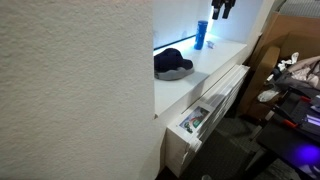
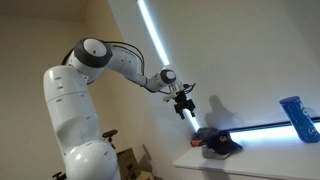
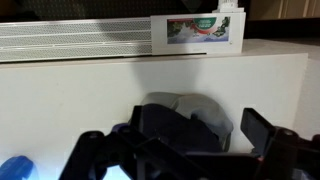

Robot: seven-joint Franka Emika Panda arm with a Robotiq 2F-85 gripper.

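Note:
A dark cap with a grey brim (image 1: 175,70) rests on the white ledge (image 1: 185,92) by the window. In exterior view 2 the cap (image 2: 222,147) sits near the ledge's left part, and my gripper (image 2: 185,106) hangs above it, clear of the surface. The wrist view looks down on the cap (image 3: 205,108), partly covered by the gripper body. There my gripper is open, its two fingers wide apart and nothing seen held. In exterior view 1 the gripper (image 1: 221,13) shows at the top edge.
A blue cup (image 1: 200,35) stands farther along the ledge; the cup (image 3: 16,168) shows at the wrist view's lower left corner. Below the ledge is a white slatted unit with a colourful picture on top. A dark table (image 1: 293,143) stands at the right.

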